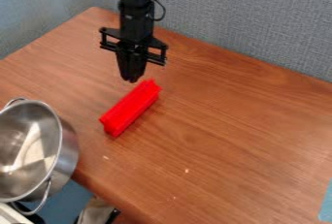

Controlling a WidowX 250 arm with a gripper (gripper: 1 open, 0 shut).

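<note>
A red bar-shaped object (130, 107) lies diagonally on the wooden table, left of centre. My black gripper (131, 76) hangs above and behind its far end, apart from it. The fingers are dark and seen nearly edge-on, so their opening is unclear.
A steel pot (33, 150) with handles stands at the lower left edge of the table. The right side of the table is bare. A grey padded wall (247, 15) runs along the back.
</note>
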